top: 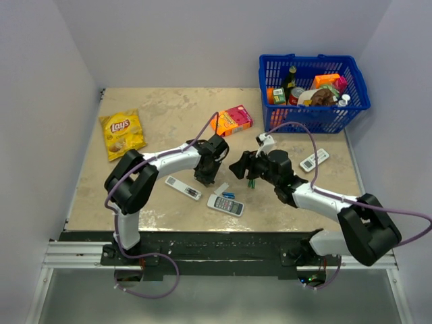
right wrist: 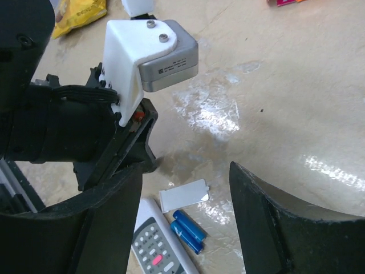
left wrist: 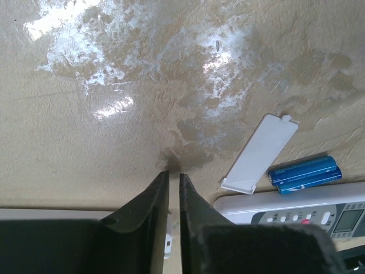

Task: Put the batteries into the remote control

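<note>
A white battery cover lies on the table beside two blue batteries, which rest side by side. Just in front of them is a white remote with a keypad, face up; another slim white remote lies to its left. My left gripper is shut just left of the cover, with a narrow gap and nothing visible between its fingertips. Above and right of the cover, my right gripper has its fingers well apart and empty. Whether any battery compartment is open cannot be told.
A third white remote lies at the right. The blue basket with groceries stands at the back right; a red snack box and a yellow chip bag lie behind. Both grippers are close together.
</note>
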